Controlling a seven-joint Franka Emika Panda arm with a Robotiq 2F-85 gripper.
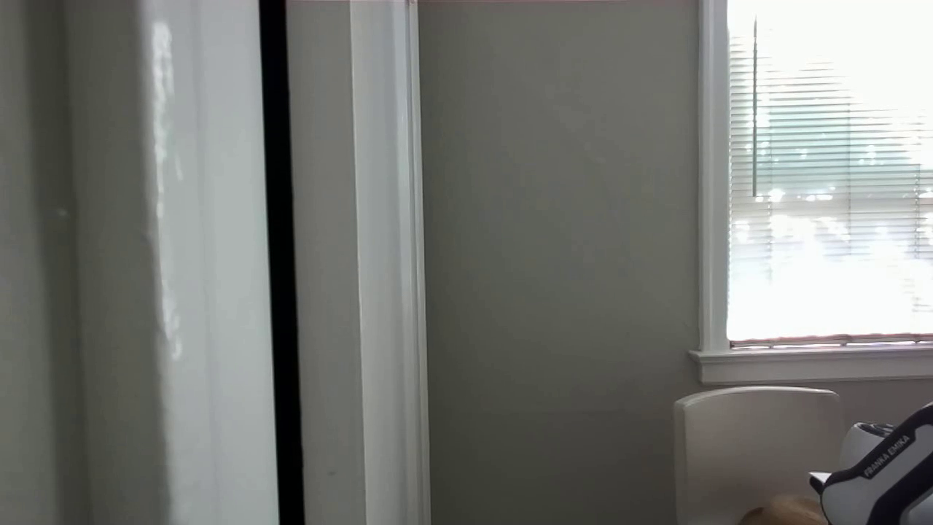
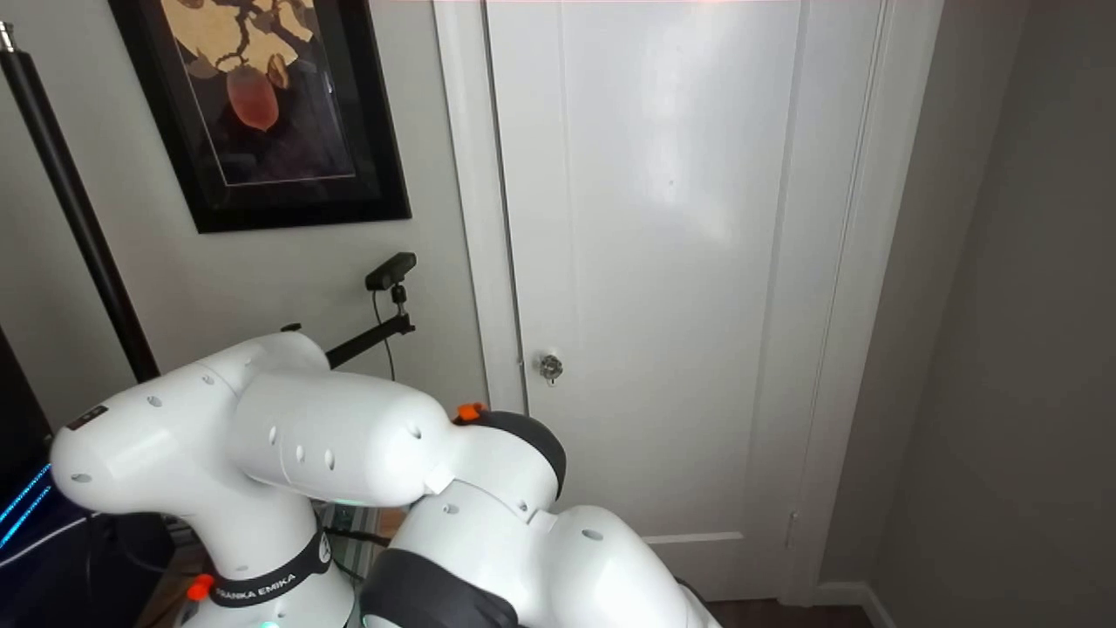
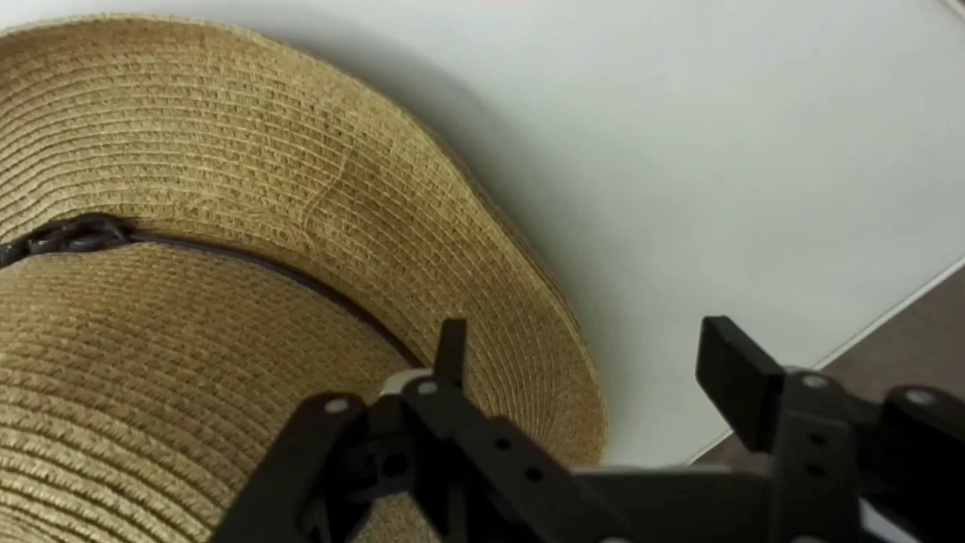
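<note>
A tan woven straw hat point(image 3: 380, 199) with a thin dark cord round its crown fills the left of the wrist view. It rests on a smooth white surface point(image 3: 687, 163). My gripper stands open at the brim's right edge. Its left finger point(image 3: 452, 353) overlaps the hat in the picture, while the right finger point(image 3: 733, 375) is out beyond the brim, over the white surface. Whether either touches the hat cannot be told. In exterior view 1 only a little of the hat point(image 1: 784, 511) shows beside the arm; the gripper is out of frame there.
A white chair back point(image 1: 756, 446) rises by the hat, below the window. The white surface ends at an edge point(image 3: 891, 312) on the right, with brownish floor past it. Behind the arm point(image 2: 335, 429) is a closed white door point(image 2: 670, 262).
</note>
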